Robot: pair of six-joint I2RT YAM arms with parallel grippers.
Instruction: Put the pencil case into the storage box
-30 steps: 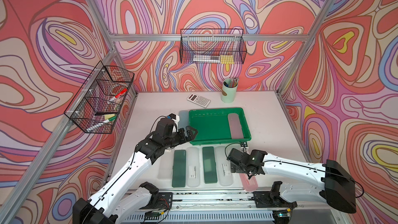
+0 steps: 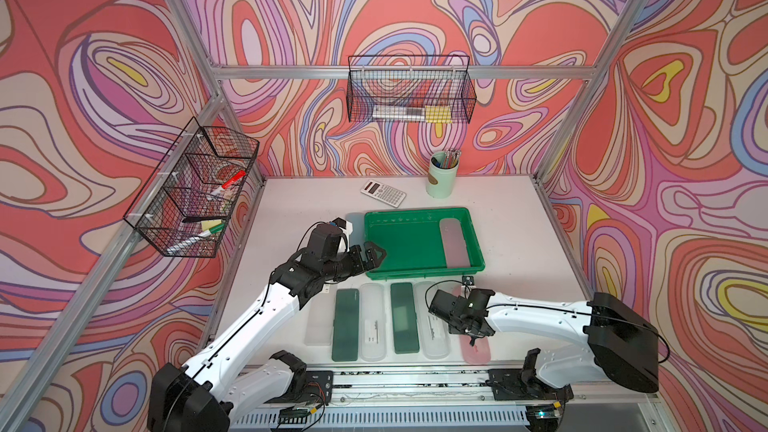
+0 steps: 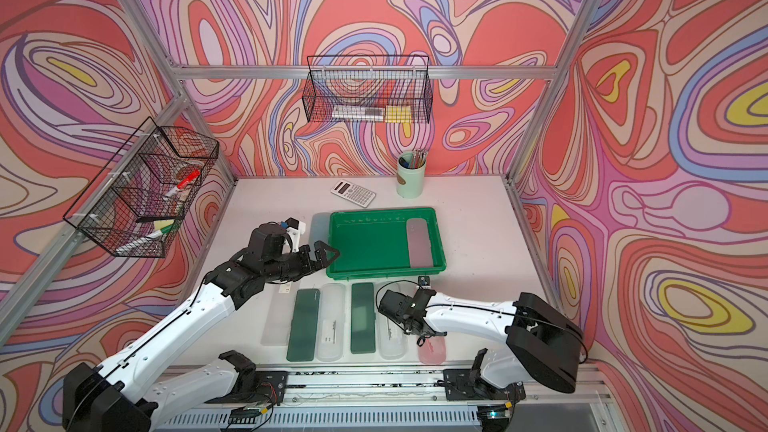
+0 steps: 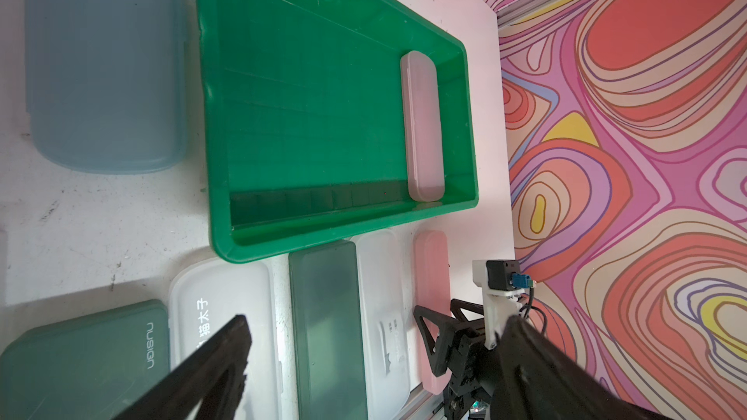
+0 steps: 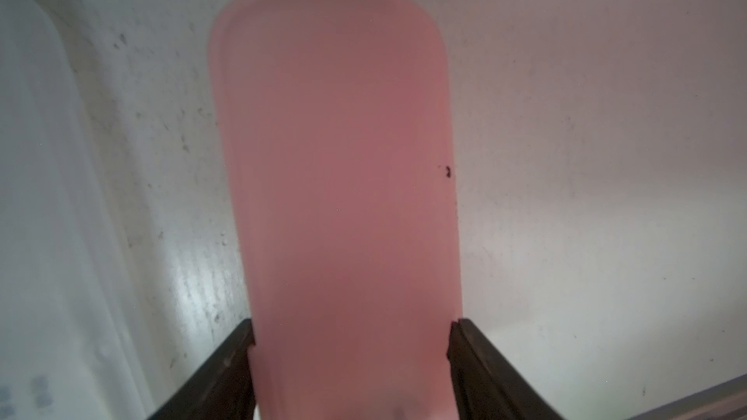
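The pink pencil case (image 5: 334,147) lies lengthwise at the right end of the front row. My right gripper is shut on it, one finger pressed to each long side. In the top left view the right arm covers most of this case; only its near end (image 2: 476,350) shows clearly. The green storage box (image 2: 404,240) stands behind the row, holding one pale pink case (image 2: 454,244) against its right side. Close to the box's front left corner hovers my left gripper, open, its fingers wide apart and nothing between them.
Left of the pink case lie a white case (image 4: 383,319), a dark green case (image 2: 405,318) and several more. A blue-grey case (image 4: 105,62) sits left of the box. Behind are a calculator (image 2: 383,193) and a pen cup (image 2: 441,180). Table right of the box is clear.
The right arm has shifted left, and the near end of the pink case has swung slightly left with it, now lying straighter. My left gripper has drifted slightly right and up.
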